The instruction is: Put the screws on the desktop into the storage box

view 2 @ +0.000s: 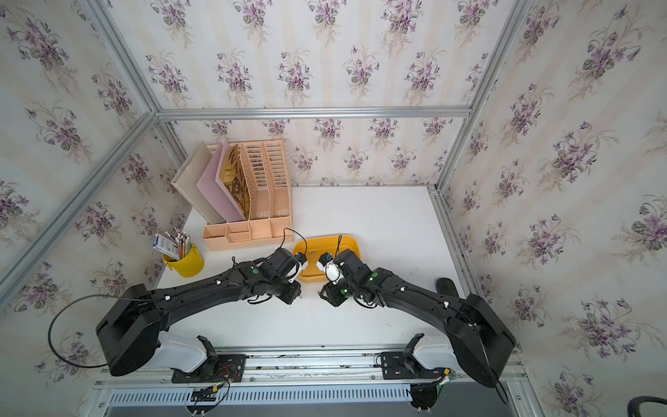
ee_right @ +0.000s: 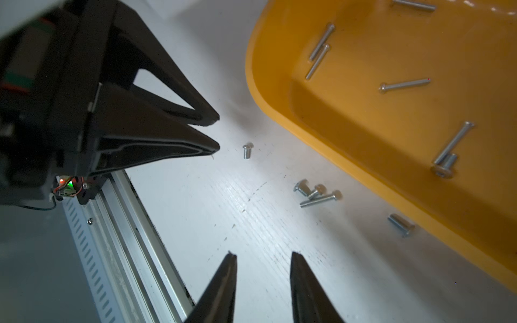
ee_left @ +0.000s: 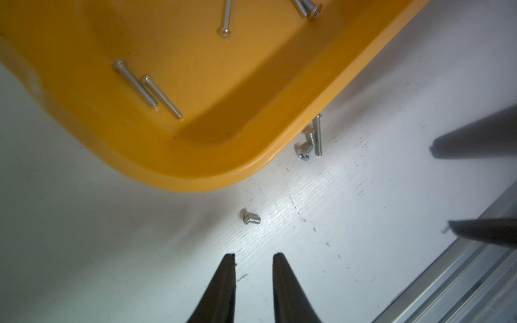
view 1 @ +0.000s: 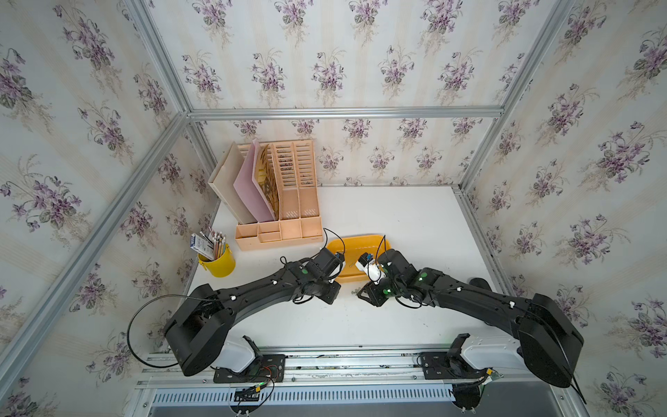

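An orange storage box [ee_left: 226, 80] holds several screws. On the white desktop beside its near edge lie a small screw [ee_left: 251, 218], a cluster of screws [ee_right: 315, 196] and a screw [ee_right: 400, 225] close to the box wall. My left gripper hangs open above the desk, its fingertips below the small screw in its view, nothing between them. My right gripper is open too, over bare desk near the screws, nothing between its fingers. In both top views the two grippers face each other in front of the box.
A wooden organiser [view 1: 278, 229] with boards stands at back left, beside a yellow pen cup [view 1: 216, 264]. The back right of the desk is clear. The other arm's dark fingers are close in each wrist view.
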